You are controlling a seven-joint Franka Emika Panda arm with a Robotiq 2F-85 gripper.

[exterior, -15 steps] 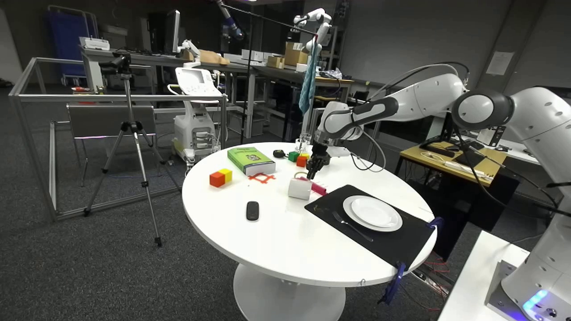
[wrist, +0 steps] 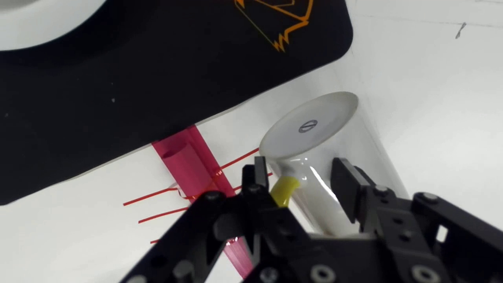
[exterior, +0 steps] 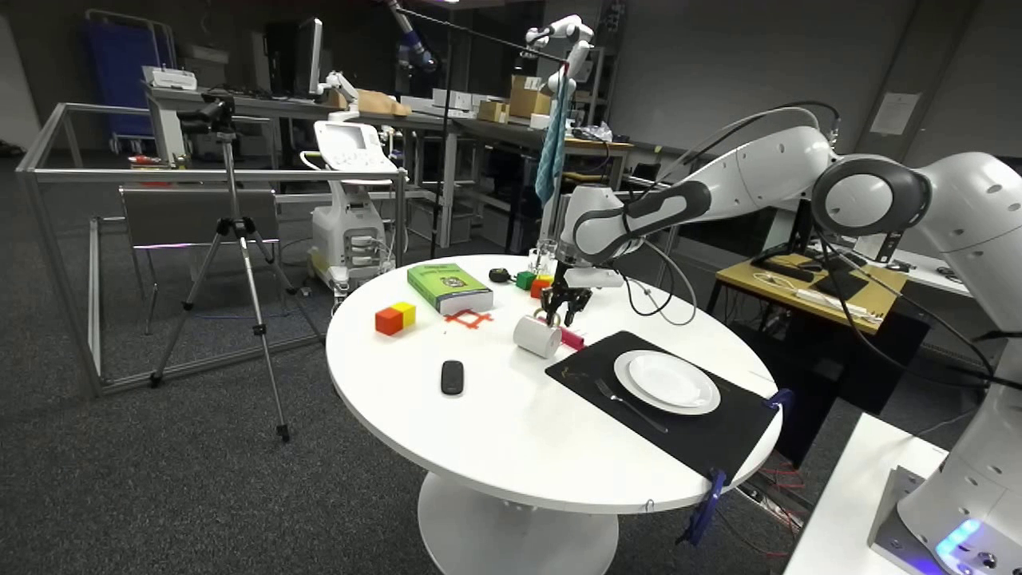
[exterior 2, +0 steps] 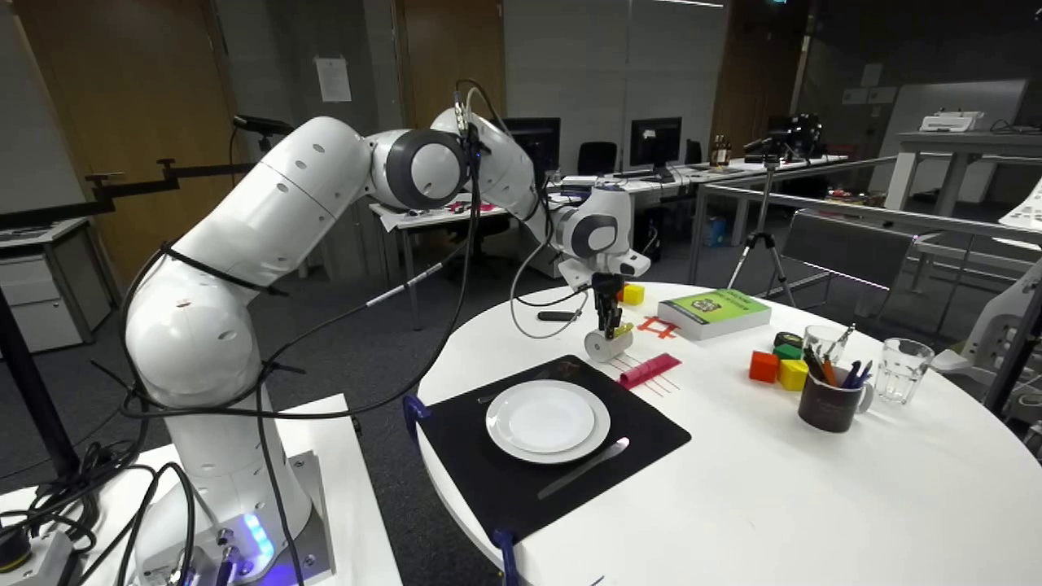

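Note:
A white mug (wrist: 325,162) lies on its side on the round table, its flat base facing the black placemat in the wrist view. Its yellow handle (wrist: 284,190) shows beside the left finger. Above the mug is my gripper, its fingers apart, one on the handle side and the other over the mug's body. The same mug (exterior: 537,336) appears under the gripper (exterior: 563,316) in exterior view 1, and the mug (exterior 2: 607,345) sits below the fingers in exterior view 2. Whether the fingers touch it is hard to tell.
Close by are a pink wrapped roll (exterior 2: 650,369) with red sticks and the placemat (exterior 2: 469,430) bearing white plates (exterior 2: 547,418). A green book (exterior: 450,288), colored blocks (exterior: 389,321) and a black mouse (exterior: 452,378) stand apart. The front left tabletop is largely clear.
The mug has turned, and its base now faces more toward exterior view 1. My gripper has shifted slightly and its wrist is rotated.

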